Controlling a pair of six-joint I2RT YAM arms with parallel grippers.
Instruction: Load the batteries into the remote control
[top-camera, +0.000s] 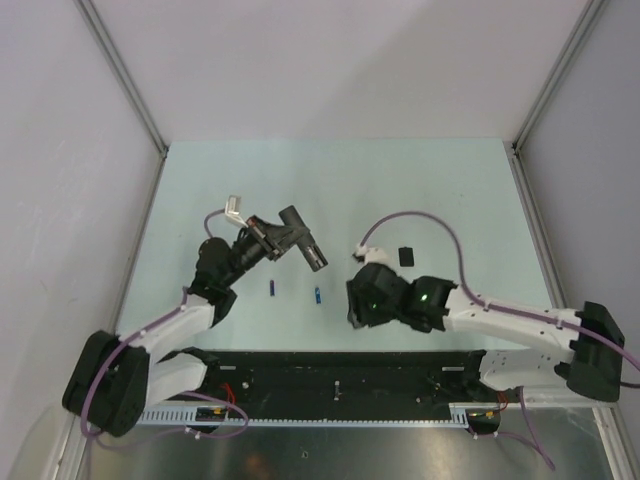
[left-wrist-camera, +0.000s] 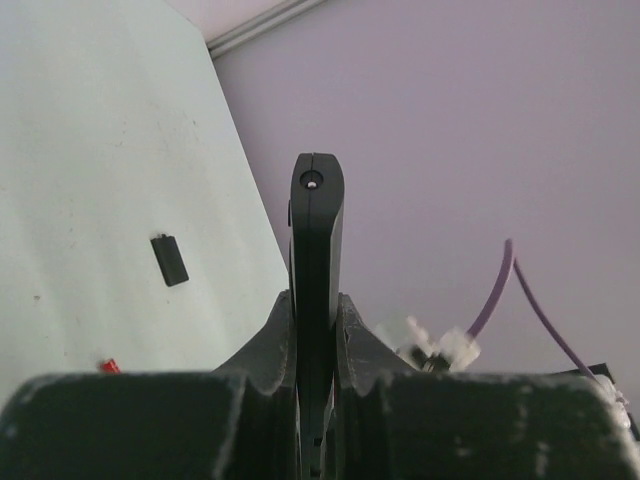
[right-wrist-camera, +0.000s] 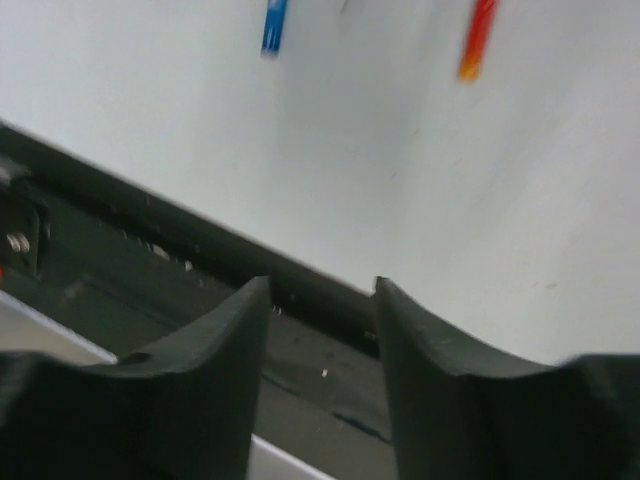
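My left gripper (top-camera: 290, 235) is shut on the black remote control (left-wrist-camera: 316, 240), held upright in the middle of the left wrist view. My right gripper (top-camera: 360, 300) hangs low over the front of the table; in the blurred right wrist view its fingers stand apart with nothing visible between them. A blue battery (right-wrist-camera: 274, 25) and a red-orange battery (right-wrist-camera: 478, 35) lie above it in that view. In the top view a dark blue battery (top-camera: 272, 287) lies left of the blue one.
A small black rectangular piece (top-camera: 406, 256) lies right of centre. The pale table (top-camera: 210, 175) is clear at the back. A dark edge runs along the front.
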